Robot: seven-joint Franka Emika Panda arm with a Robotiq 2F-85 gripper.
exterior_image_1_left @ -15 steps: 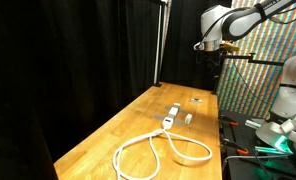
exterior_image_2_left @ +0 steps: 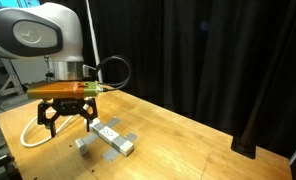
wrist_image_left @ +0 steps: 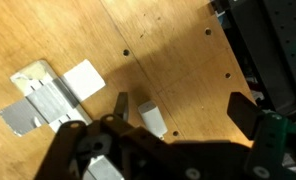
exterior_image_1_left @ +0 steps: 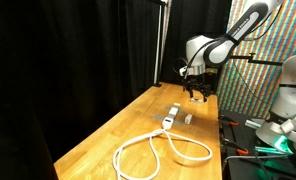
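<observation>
My gripper points down over the table, its two fingers spread wide apart with nothing held between them. A small pale block [wrist_image_left: 153, 118] lies on the wood within the gap in the wrist view, closer to the left finger. In the second exterior view this block [exterior_image_2_left: 81, 145] sits below the gripper [exterior_image_2_left: 70, 126], near a white power strip [exterior_image_2_left: 111, 137]. From the first exterior view, the gripper [exterior_image_1_left: 195, 94] appears above the table beyond the block [exterior_image_1_left: 188, 119]. Part of the strip [wrist_image_left: 48, 100] shows at the wrist view's left, partly covered by grey tape.
A white cable [exterior_image_1_left: 117, 158] loops across the near part of the table in the first exterior view. Flat tape patches [exterior_image_2_left: 110, 155] lie around the strip. Bare wood [exterior_image_2_left: 203, 150] stretches to the right in the second exterior view. A dark edge borders the wrist view's upper right.
The arm has come down towards the table and slightly left in the first exterior view. The block, strip and cable have stayed in place.
</observation>
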